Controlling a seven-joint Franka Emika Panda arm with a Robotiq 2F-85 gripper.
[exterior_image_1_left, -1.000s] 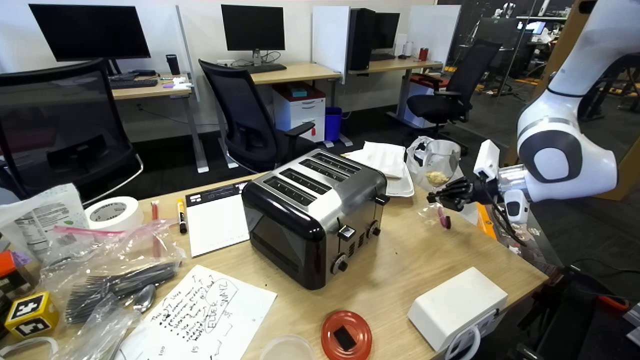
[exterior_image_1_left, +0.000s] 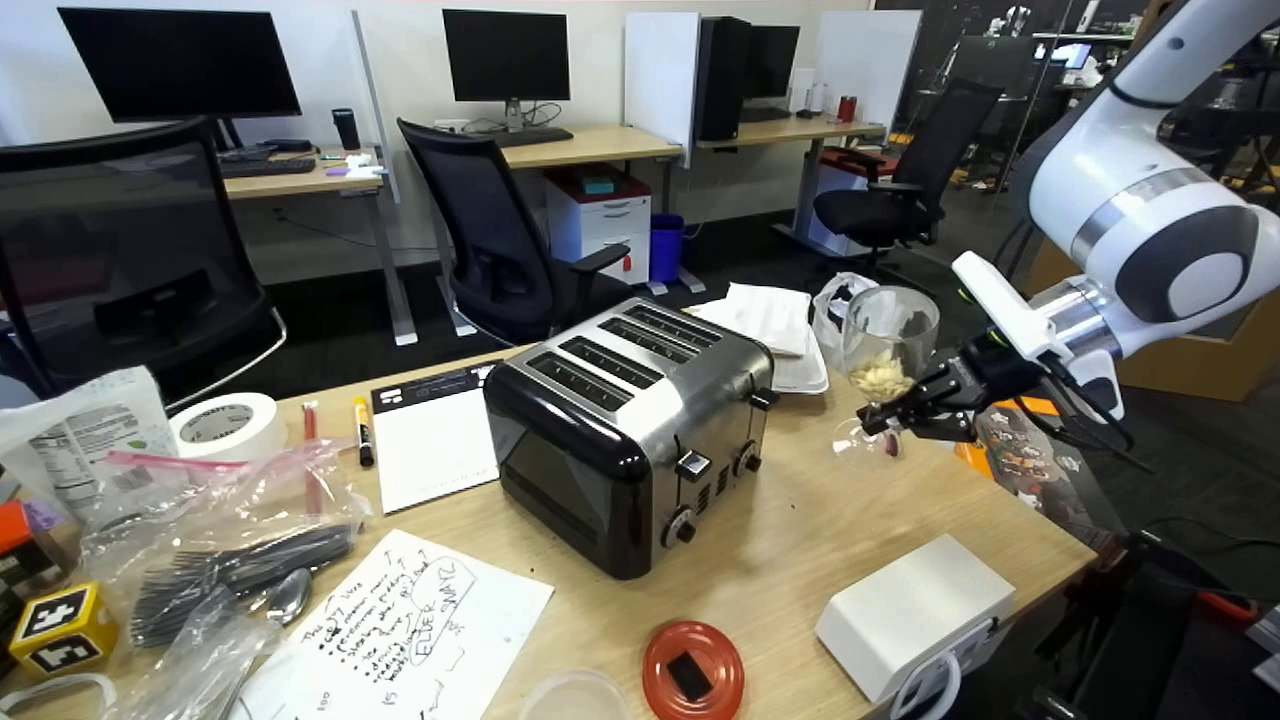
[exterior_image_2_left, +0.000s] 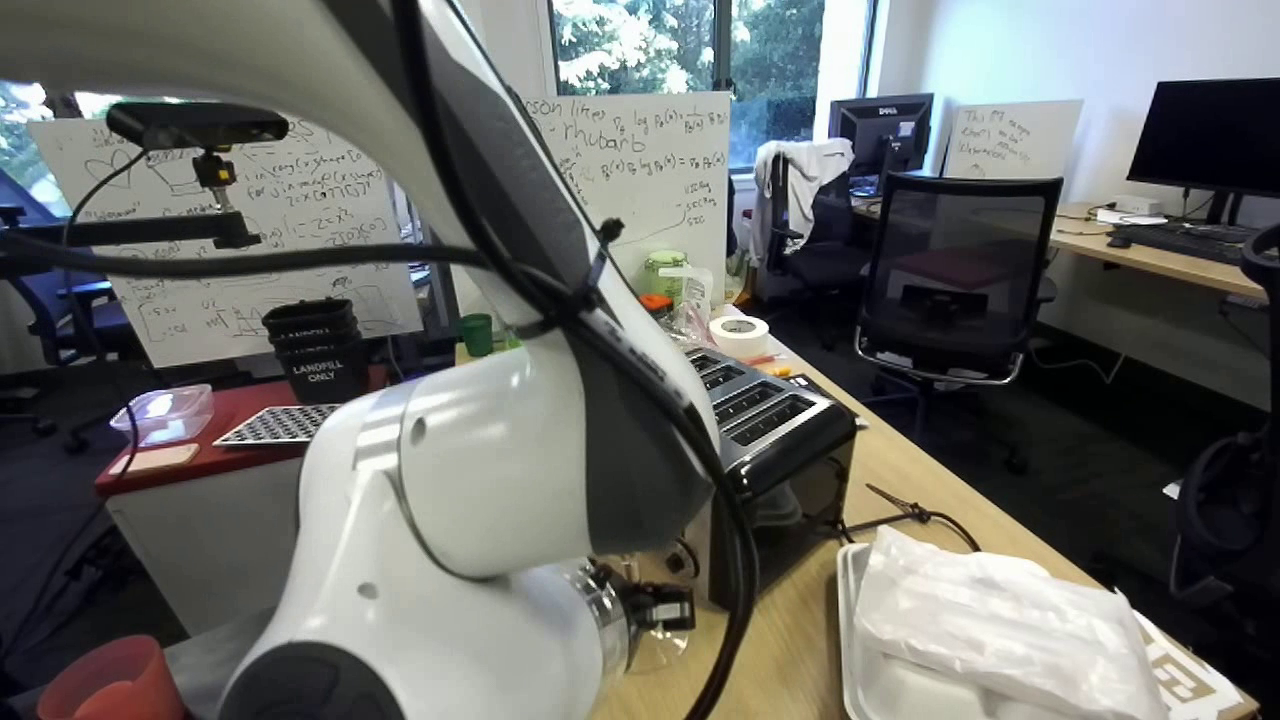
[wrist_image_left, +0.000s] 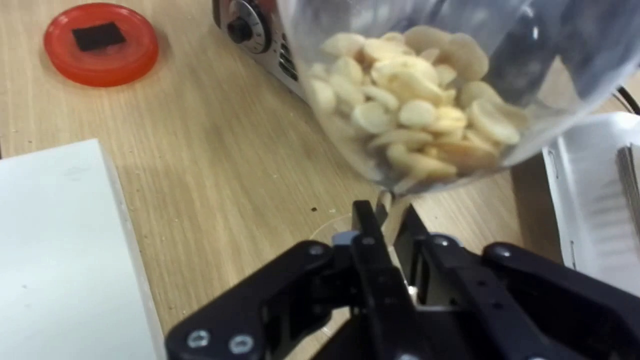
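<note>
A clear stemmed glass (exterior_image_1_left: 889, 326) holds pale nuts (exterior_image_1_left: 881, 379) in the lower part of its bowl. Around its stem, just under the bowl, my gripper is shut. The stem (wrist_image_left: 384, 201) shows between the black fingertips in the wrist view, and the nuts (wrist_image_left: 414, 102) fill much of the bowl above them. In exterior view 1 the gripper (exterior_image_1_left: 882, 420) reaches in from the right, and the glass looks roughly upright near the table's right edge. Whether its base touches the table I cannot tell. The arm hides the glass's bowl in exterior view 2.
A steel and black toaster (exterior_image_1_left: 636, 420) stands left of the glass. Behind are a white tray (exterior_image_1_left: 819, 366) and a plastic bag (exterior_image_1_left: 828, 314). Toward the front lie a white box (exterior_image_1_left: 918, 612) and a red lid (exterior_image_1_left: 693, 672). Bare table separates toaster and box.
The glass appears larger and slightly nearer the camera in exterior view 1. The arm's wrist has tilted and swung, its upper part now higher and further right.
</note>
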